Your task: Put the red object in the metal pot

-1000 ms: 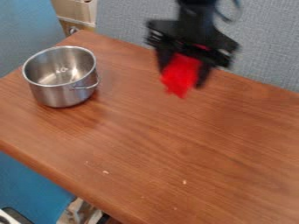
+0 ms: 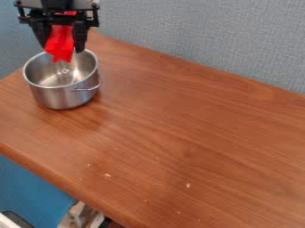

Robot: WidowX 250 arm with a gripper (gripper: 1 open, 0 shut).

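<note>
At the upper left, my black gripper (image 2: pixel 60 40) is shut on the red object (image 2: pixel 60 43), which hangs down between its fingers. Below it stands the metal pot (image 2: pixel 56 94), upright and silver, with a handle on its right side. In this view the red object overlaps the pot's back rim, its lower end reaching over the opening. How high it hangs above the pot I cannot tell.
The wooden table (image 2: pixel 191 134) is bare to the right of the pot and in front of it. A grey wall (image 2: pixel 215 36) runs along the far edge. The pot is near the table's left edge, beside a blue surface (image 2: pixel 30 191).
The gripper has carried the red object leftward from above the table's far middle to over the pot. The pot has not moved.
</note>
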